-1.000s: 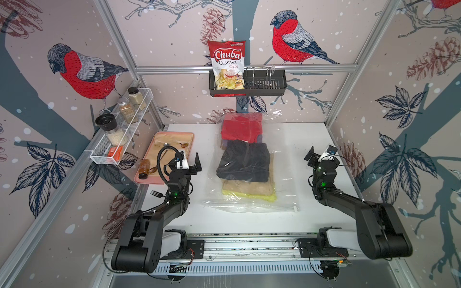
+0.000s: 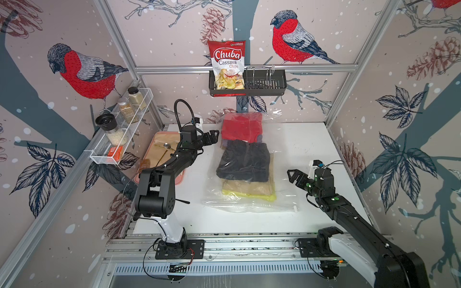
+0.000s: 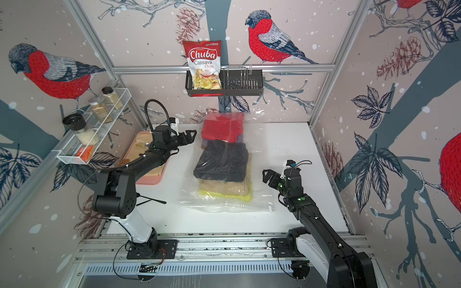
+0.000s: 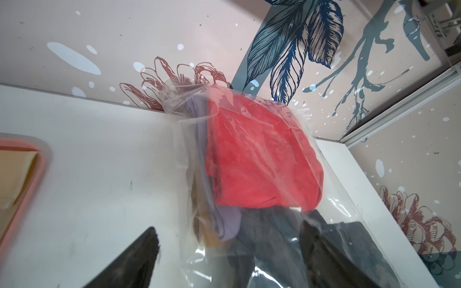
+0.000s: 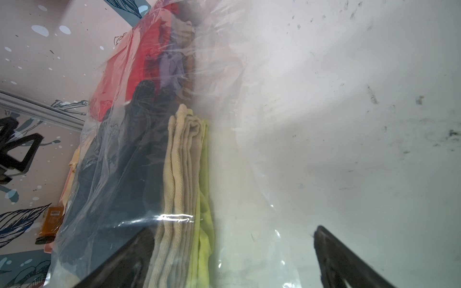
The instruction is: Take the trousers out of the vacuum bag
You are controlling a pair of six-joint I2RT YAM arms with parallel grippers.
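A clear vacuum bag point(image 2: 288, 204) lies flat mid-table, full of folded clothes. Inside it, a dark grey folded garment point(image 2: 243, 161), apparently the trousers, rests over beige and yellow cloth, with a red garment point(image 4: 259, 148) behind it. My left gripper point(image 2: 214, 137) is at the bag's far left side, beside the red garment. Its fingers point(image 4: 132, 259) stand apart, with bare room between them. Off the bag's right side, my right gripper point(image 2: 291, 175) is open and empty; its fingers point(image 5: 122, 261) show spread in the right wrist view.
A pink tray point(image 2: 179, 178) with utensils and a jar sits left, partly behind my left arm. A wire shelf point(image 2: 103, 156) with jars hangs on the left wall. A black rack point(image 2: 269, 91) with a chips packet point(image 2: 229, 67) hangs above the bag. Table at right is bare.
The right gripper has moved left toward the bag and slightly nearer the front. Bag and clothes have stayed put.
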